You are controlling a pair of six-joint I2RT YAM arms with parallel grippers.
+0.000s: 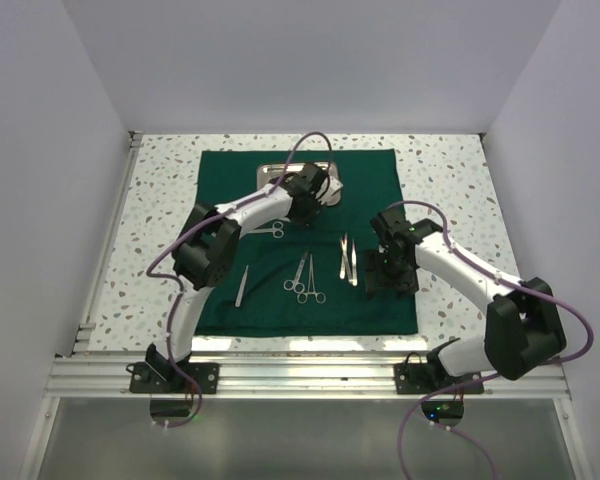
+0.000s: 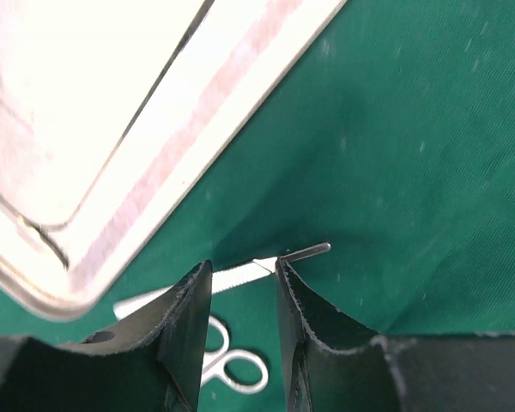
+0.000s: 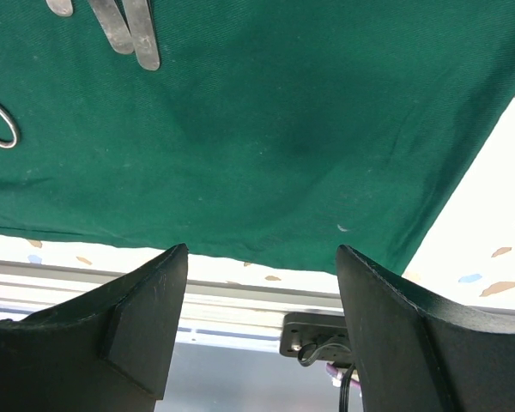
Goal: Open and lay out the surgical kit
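My left gripper is part open over a slim scalpel [image 2: 234, 275] lying beside the metal tray [image 2: 112, 249] on the green cloth [image 2: 429, 172]; nothing clearly sits between its fingers. Scissor rings [image 2: 245, 372] lie below. In the top view it hovers by the tray's lower right. My right gripper stands open over the cloth's lower right [image 3: 300, 154], empty, with blade handles [image 3: 142, 34] above. Scissors [image 1: 296, 282], forceps [image 1: 311, 292] and another instrument [image 1: 242, 286] are laid out on the cloth.
The speckled table [image 1: 140, 240] shows around the cloth. A metal rail [image 1: 280, 370] runs along the front edge. The cloth's upper right and lower middle are largely clear.
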